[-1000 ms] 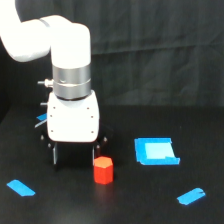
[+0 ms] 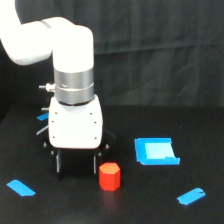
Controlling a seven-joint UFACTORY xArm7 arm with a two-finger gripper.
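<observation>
A red block [image 2: 109,175] lies on the black surface, just right of and in front of my gripper [image 2: 76,160]. The gripper hangs low from the white arm, its two thin dark fingers set apart, open, with nothing visible between them. To the right rests a small blue-edged tray [image 2: 156,151] with a pale inside.
A strip of blue tape [image 2: 21,188] marks the front left, with another strip [image 2: 191,196] at the front right and a small blue piece [image 2: 43,116] behind the arm at left. The surface around them is otherwise clear.
The arm and gripper have shifted slightly to the right and a little downward. The red block also appears a little farther right and lower.
</observation>
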